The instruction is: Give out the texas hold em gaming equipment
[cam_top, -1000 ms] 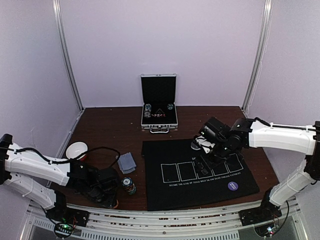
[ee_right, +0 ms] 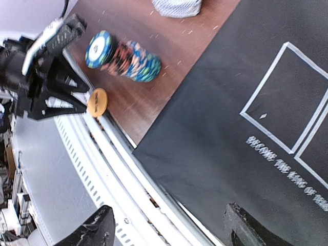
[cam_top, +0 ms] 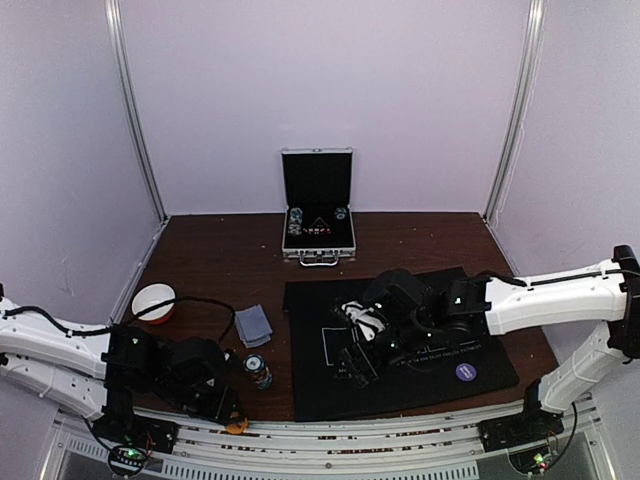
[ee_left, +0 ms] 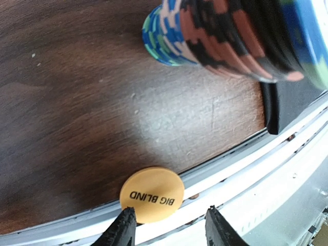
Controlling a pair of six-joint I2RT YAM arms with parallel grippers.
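An orange BIG BLIND disc (ee_left: 152, 195) lies at the table's front edge, overlapping the pale rail. My left gripper stands open close by it, its fingers apart and not closed on the disc. Beside the disc rises a tall stack of poker chips (cam_top: 257, 372). Over the black mat (cam_top: 440, 385) hangs my right gripper, open, with only mat and rail showing between its fingers. A purple disc (cam_top: 466, 372) rests on the mat's right part. In the open silver case (cam_top: 319, 240) at the back, more chips show.
A white bowl (cam_top: 153, 298) stands at the left, partly behind the left arm. A folded grey-blue cloth (cam_top: 253, 326) lies between bowl and mat. Bare wood (cam_top: 220, 250) is free on both sides of the case.
My right arm has swung left and toward the front over the mat. The left arm has drawn back slightly, and more of the orange disc shows. Chips and cloth have stayed put.
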